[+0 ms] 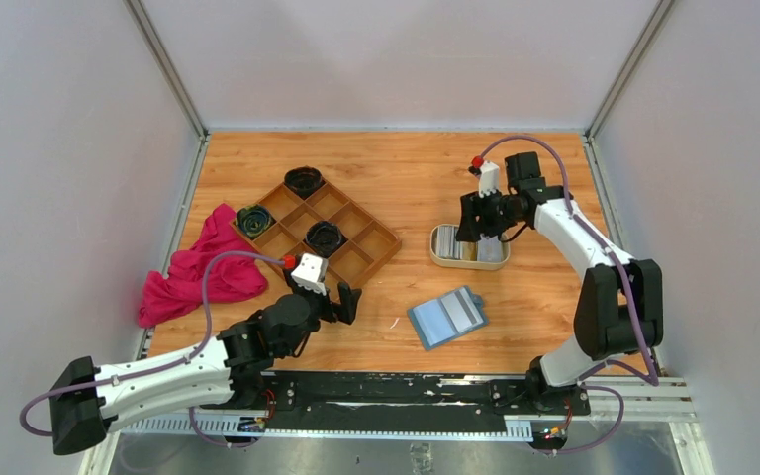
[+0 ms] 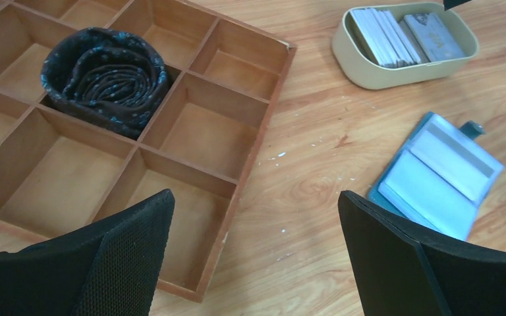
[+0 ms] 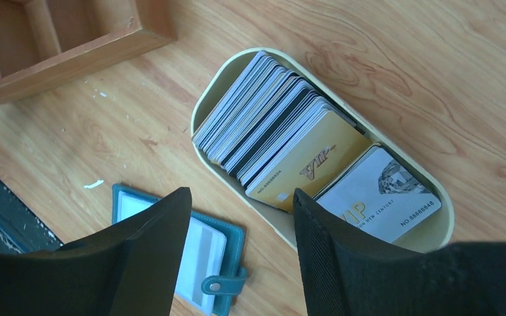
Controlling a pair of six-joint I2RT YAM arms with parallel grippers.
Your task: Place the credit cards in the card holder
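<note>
A cream oval box (image 1: 470, 263) holds a row of credit cards (image 3: 270, 118) standing on edge; a gold VIP card (image 3: 316, 164) leans at the row's end, with a silver VIP card (image 3: 375, 197) beside it. The blue card holder (image 1: 447, 318) lies flat in front of the box, its clear pockets facing up and its strap (image 3: 224, 283) to the side. My right gripper is open above the box, nothing between its fingers. My left gripper also stands open and empty, near the wooden tray's front right edge.
A divided wooden tray (image 1: 376, 254) with several dark rolled items (image 1: 324, 237) fills the left middle. Crumpled pink cloth (image 1: 208, 267) lies at the far left. Bare table shows behind the box and between tray and card holder.
</note>
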